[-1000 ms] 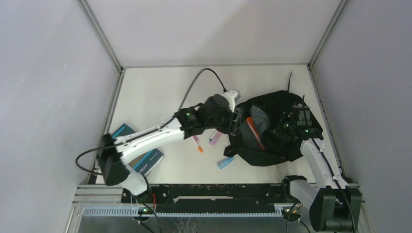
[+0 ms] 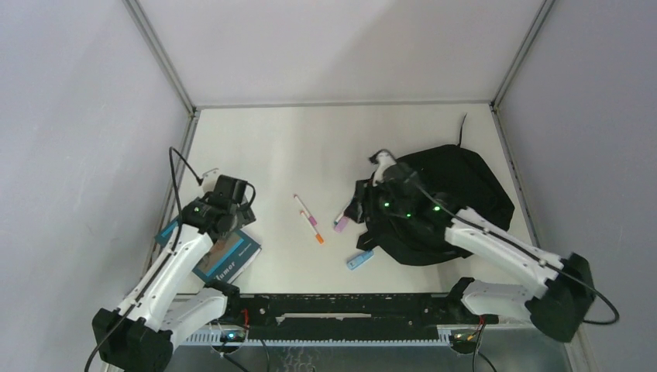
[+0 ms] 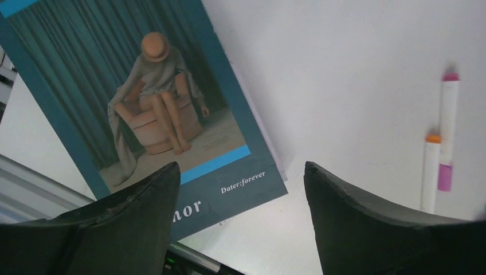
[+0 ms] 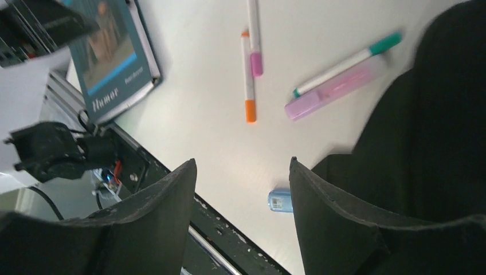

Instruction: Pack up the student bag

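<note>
A black bag (image 2: 465,186) lies slumped at the right of the table, its opening not visible from above. A teal book (image 3: 200,51) with a seated figure on its cover lies at the left, partly hidden by the left arm in the top view. My left gripper is open above the book's lower corner, with nothing held. My right gripper is open and empty near the bag's left edge. Below its fingers lies a small light-blue item (image 4: 279,200). By the bag are a pink highlighter (image 4: 332,89) and a green-capped marker (image 4: 349,62).
An orange-ended marker (image 2: 311,228) and a purple-ended marker (image 2: 304,208) lie side by side mid-table. The back of the table is clear. A dark beam (image 2: 333,308) runs along the front edge, and walls stand on both sides.
My left arm has swung left from the bag to above the book. The right gripper has left the bag's right side, moved left and opened. The orange thing inside the bag no longer shows.
</note>
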